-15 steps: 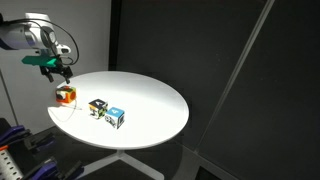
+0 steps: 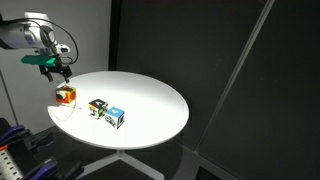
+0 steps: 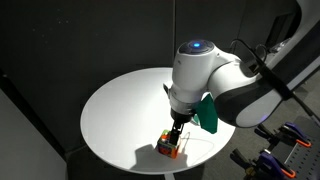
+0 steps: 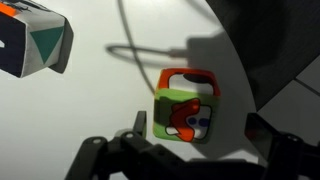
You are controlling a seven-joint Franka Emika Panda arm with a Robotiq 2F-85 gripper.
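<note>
On the left side of the round white table stands a small red and green box [image 2: 66, 95] with a printed figure on it. My gripper [image 2: 58, 75] hangs just above this box, open, its two fingers apart. In the wrist view the green and red box [image 4: 184, 112] lies ahead of the fingertips, roughly midway between them, and nothing is held. Exterior view 2 shows the gripper [image 3: 174, 134] over the box [image 3: 167, 145], the arm hiding part of the scene behind it.
Two more printed boxes stand to the right on the table [image 2: 150, 95]: a multicoloured box [image 2: 97, 108] and a blue and white box [image 2: 115, 117]. The back and right of the table are otherwise bare. The table edge runs close beside the red and green box.
</note>
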